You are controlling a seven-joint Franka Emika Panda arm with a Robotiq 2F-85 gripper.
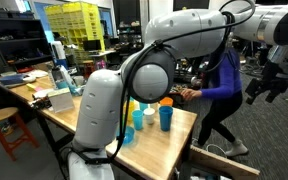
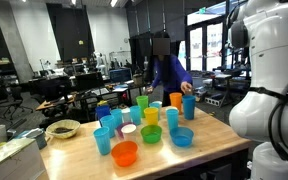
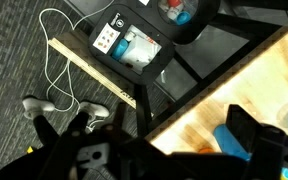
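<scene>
In the wrist view my gripper stands open, its dark fingers wide apart with nothing between them. Below it are the table edge and floor; a blue cup [image 3: 228, 140] lies near the right finger. Neither exterior view shows the gripper clearly. Cups and bowls crowd the table in exterior view 2: an orange bowl [image 2: 124, 154], a blue bowl [image 2: 182, 137], a green bowl [image 2: 152, 134], a blue cup [image 2: 188, 107] and an orange cup [image 2: 176, 100]. The same blue cup [image 1: 165, 119] appears in exterior view 1, with a white cup [image 1: 149, 115] beside it.
A person in purple [image 1: 222, 85] stands at the table's far side, one arm toward the cups. A wicker basket [image 2: 62, 130] sits at the table's left. Open wooden tabletop [image 2: 209, 150] lies at the front right.
</scene>
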